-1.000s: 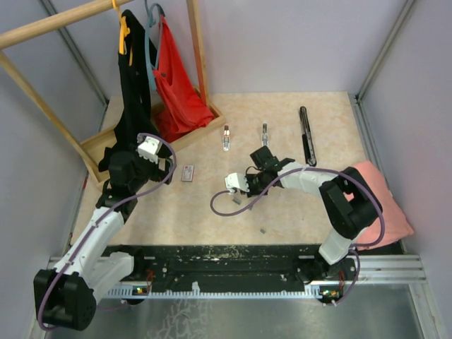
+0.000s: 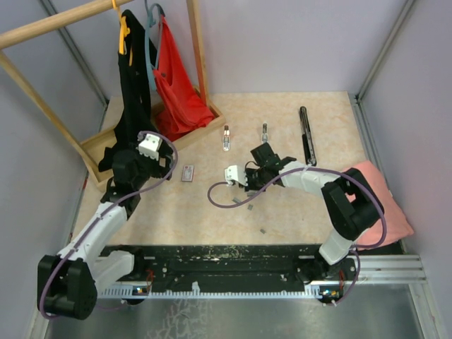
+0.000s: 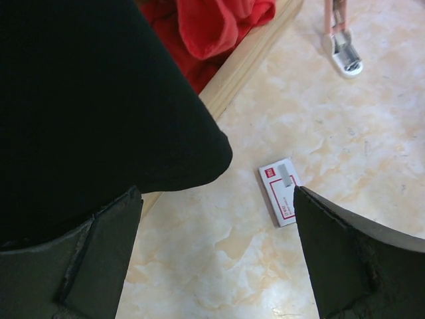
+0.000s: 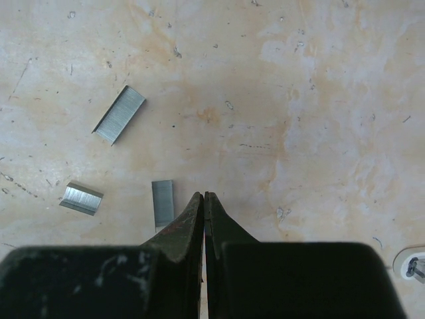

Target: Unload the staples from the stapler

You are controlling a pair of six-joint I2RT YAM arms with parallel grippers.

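My right gripper is shut with nothing between its fingertips. Just left of it in the right wrist view lies a grey strip of staples (image 4: pixel 163 201), outside the fingers, its near end hidden by them. A second staple strip (image 4: pixel 120 114) and a shorter staple piece (image 4: pixel 81 199) lie loose farther left. Two staplers stand at the back of the table, one pink and white (image 2: pixel 226 138), the other white (image 2: pixel 265 133); the right wrist view catches one stapler's end (image 4: pixel 413 264) at its edge. My left gripper is open and empty beside the black cloth.
A white and red staple box (image 3: pixel 281 191) lies on the table to the right of the left gripper. Black cloth (image 2: pixel 133 85) and red cloth (image 2: pixel 179 88) hang from a wooden rack at left. A long black object (image 2: pixel 307 135) and a pink cushion (image 2: pixel 378 205) are at right.
The left wrist has moved slightly, so the box appears lower and farther right.
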